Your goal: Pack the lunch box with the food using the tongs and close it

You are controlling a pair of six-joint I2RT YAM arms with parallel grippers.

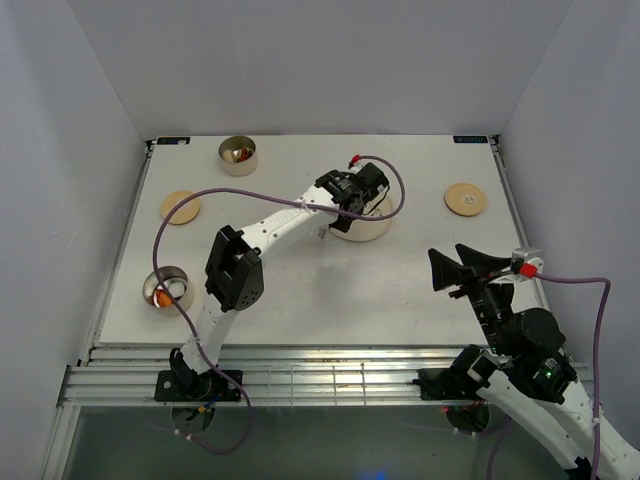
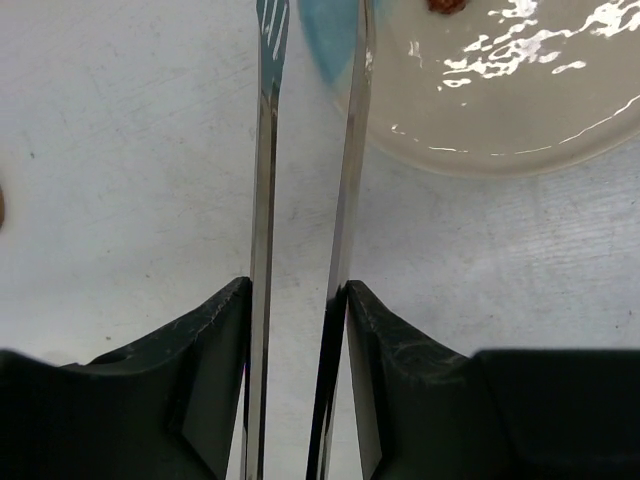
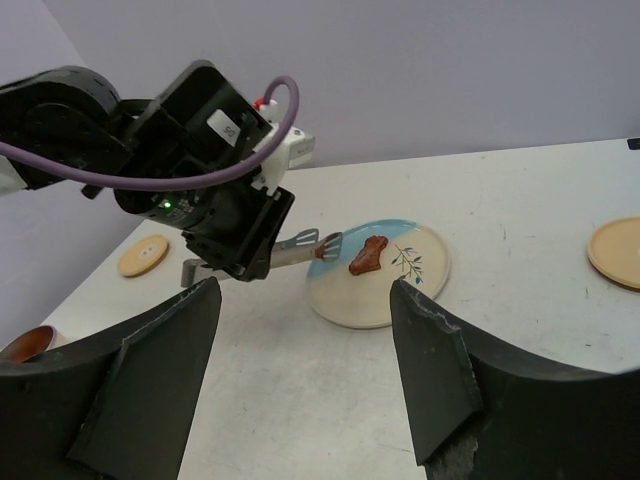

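Observation:
My left gripper is shut on metal tongs [image 2: 263, 190], whose two arms run up between its fingers in the left wrist view. The slotted tong heads reach the plate's blue edge. On the cream and blue plate [image 3: 350, 305] lies a brown piece of meat [image 3: 366, 256], close to the tong heads but not visibly gripped. From above, my left arm hides much of the plate. My right gripper [image 1: 452, 268] hangs at the right front, well away from the plate, its fingers apart with nothing between them.
At the back stands a round container [image 1: 238, 168] with food inside; another, metallic bowl [image 1: 152, 280] with orange food is at the left front. A round lid lies left, and a similar lid [image 1: 465, 199] right. The table's centre front is clear.

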